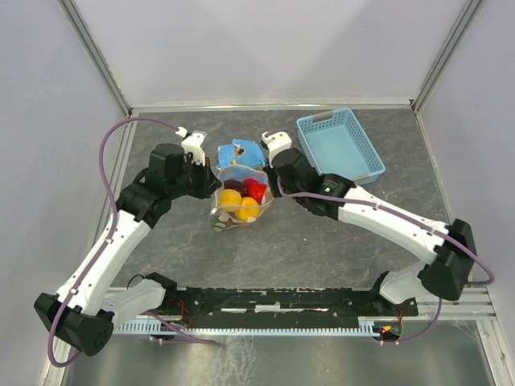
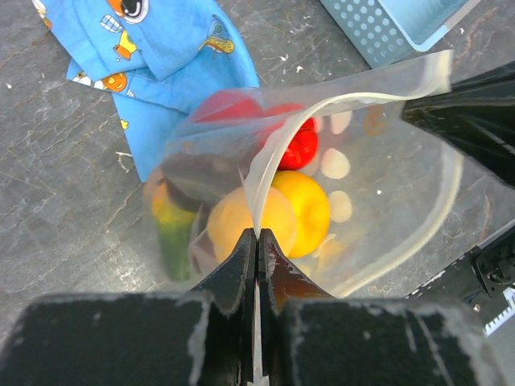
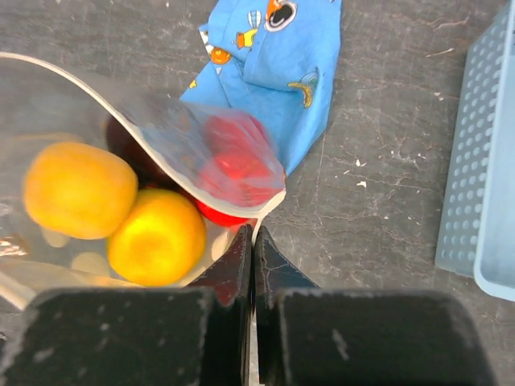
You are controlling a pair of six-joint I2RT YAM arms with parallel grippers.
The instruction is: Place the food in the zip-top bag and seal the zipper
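The clear zip top bag (image 1: 216,211) stands with its mouth spread wide between my two grippers. Inside lie two yellow-orange fruits (image 3: 158,236), a red food item (image 2: 298,149), a dark item and a green-and-orange one (image 2: 174,233). My left gripper is shut on one side of the bag's rim (image 2: 259,173). On the opposite side, my right gripper is shut with the thin edge of the bag (image 3: 272,203) running between its fingertips. No food shows outside the bag.
A blue printed cloth (image 1: 241,153) lies right behind the bag. The light-blue basket (image 1: 304,122) at the back right is empty. Bare grey table (image 1: 241,261) is free in front of the bag.
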